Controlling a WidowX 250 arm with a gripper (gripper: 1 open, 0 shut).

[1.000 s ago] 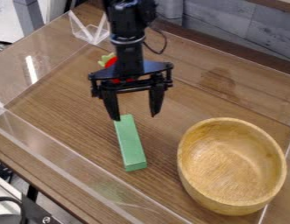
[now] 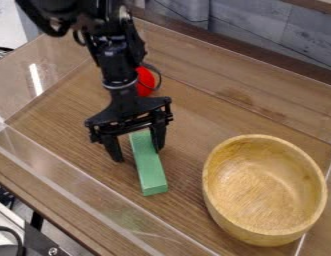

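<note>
A long green block [image 2: 149, 172] lies on the wooden tabletop in the middle of the camera view. My black gripper [image 2: 134, 148] hangs low over the block's upper end, open, its fingers on either side of that end; whether they touch it cannot be told. To the right stands a large yellow bowl [image 2: 265, 189]. A red object [image 2: 146, 80] is partly hidden behind my arm.
The wooden table [image 2: 74, 180] has free room left of the block and at the upper right, beyond the bowl. Its back edge runs along a darker wooden ledge at the top right.
My gripper has come down and tilted toward the viewer, over the green block's upper end. The arm now covers less of the red object. The block and bowl look unmoved.
</note>
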